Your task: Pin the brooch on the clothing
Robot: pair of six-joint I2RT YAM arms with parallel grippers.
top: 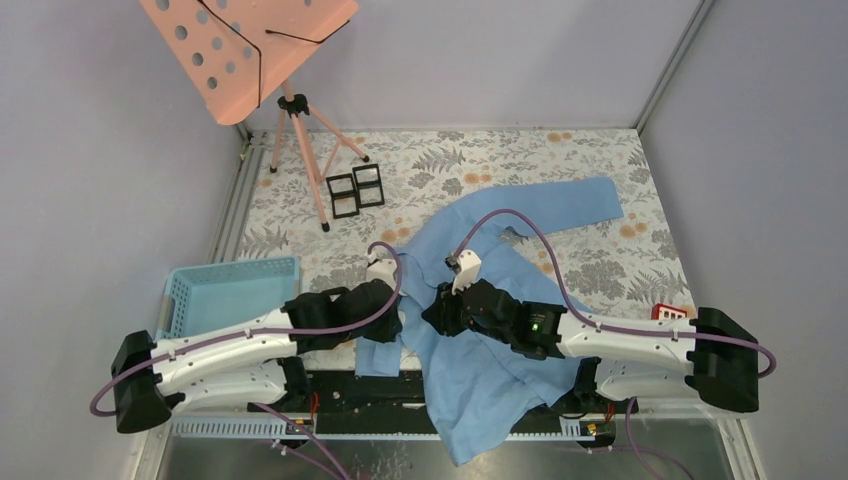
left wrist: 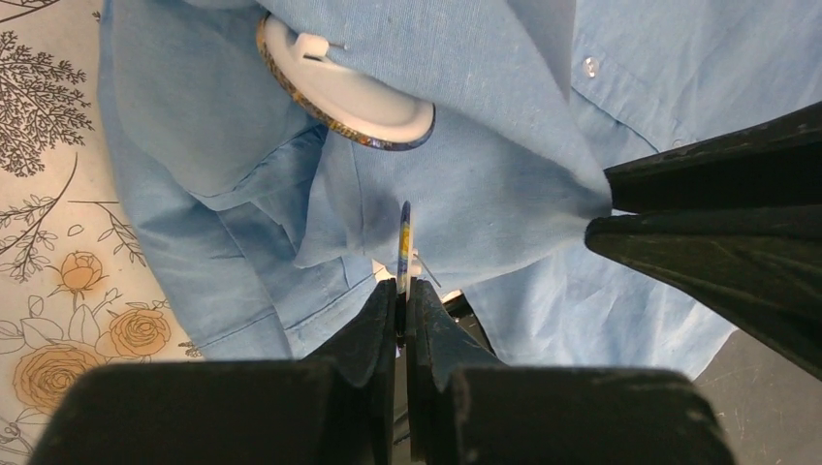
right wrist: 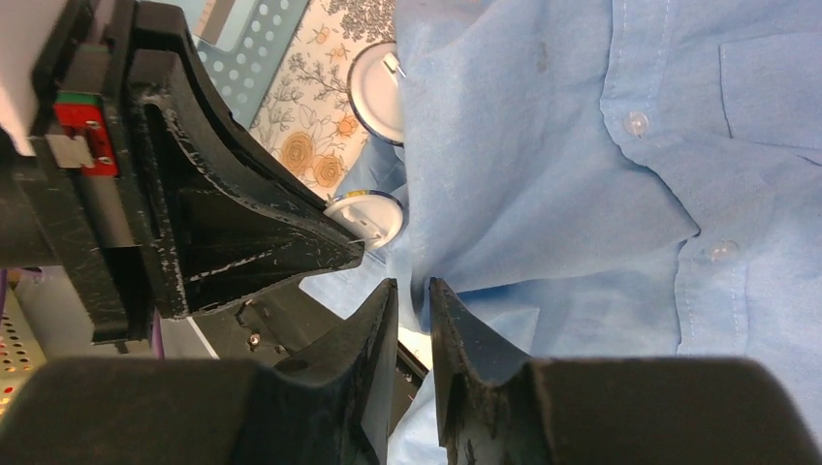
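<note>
The light blue clothing (top: pixel 500 370) lies crumpled across the table. My left gripper is shut on a small round brooch (left wrist: pixel 405 242), held edge-on with its pin side towards the right. That brooch (right wrist: pixel 373 219) shows its white back in the right wrist view, close beside a raised cloth fold. Another brooch, larger and white-backed (left wrist: pixel 349 85), sits against the cloth further back, partly covered by it. My right gripper is part open, its fingertips either side of the fold's edge; whether they press on the cloth is unclear.
An empty blue basket (top: pixel 235 300) stands at the left. Behind are a black frame pair (top: pixel 355 190) and a pink tripod stand (top: pixel 300 130). A small red-framed object (top: pixel 669 312) lies at the right. Both grippers are close together.
</note>
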